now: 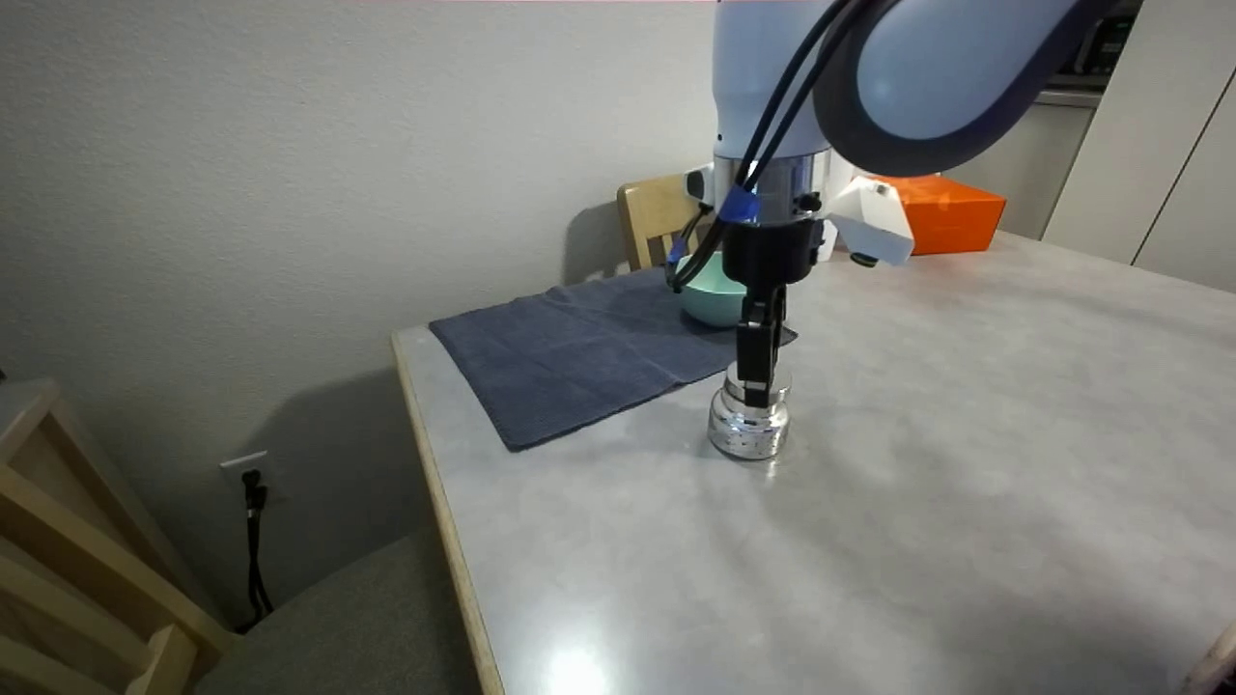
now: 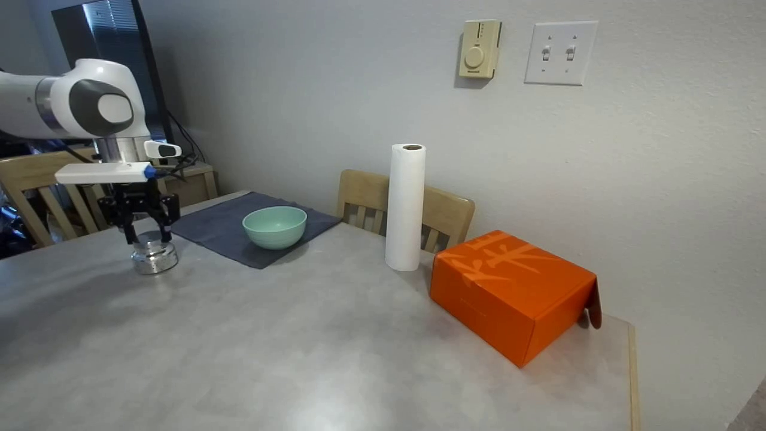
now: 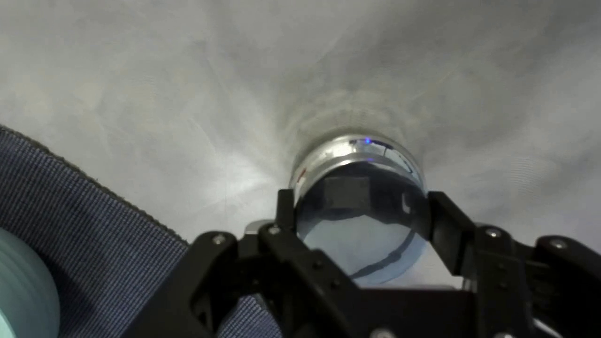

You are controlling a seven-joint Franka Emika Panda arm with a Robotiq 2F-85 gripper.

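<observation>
A shiny silver jar (image 1: pixel 748 430) stands upright on the grey table, just in front of a dark blue cloth. In the wrist view its round, mirror-like lid (image 3: pixel 360 242) fills the space between the two black fingers. My gripper points straight down and is shut on the lid, one finger pressed to each side. From the second exterior view, the gripper (image 2: pixel 149 237) straddles the top of the jar (image 2: pixel 154 260), whose base appears to rest on the table.
A mint-green bowl (image 2: pixel 274 228) sits on the blue cloth (image 1: pixel 568 353) behind the jar. Farther along the table (image 2: pixel 309 345) are a white paper roll (image 2: pixel 406 208) and an orange box (image 2: pixel 513 291). The table's middle and front are clear.
</observation>
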